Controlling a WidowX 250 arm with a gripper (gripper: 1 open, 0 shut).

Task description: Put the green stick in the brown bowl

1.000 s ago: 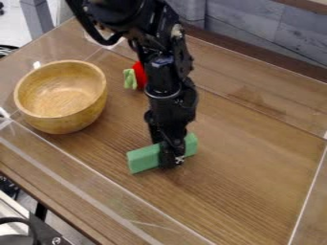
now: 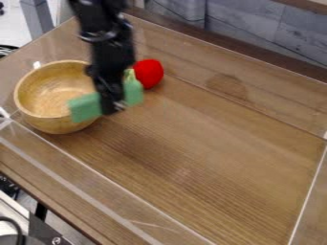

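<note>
The green stick (image 2: 86,106) is blurred; its left end overlaps the right rim of the brown bowl (image 2: 38,88) in the camera view. My gripper (image 2: 113,96) is shut on the stick, which shows on both sides of the dark fingers. The stick appears raised off the table, though its height over the rim is hard to judge. The bowl stands upright at the left, and no object shows in the visible part of it.
A red round thing (image 2: 149,73) sits just right of my gripper, partly behind the arm. The wooden table (image 2: 211,144) is bare across its middle and right. The table's left edge lies close to the bowl.
The arm has swung left and away from the table's middle, carrying the green stick up off the table to the bowl's right side. The bowl has stayed put.
</note>
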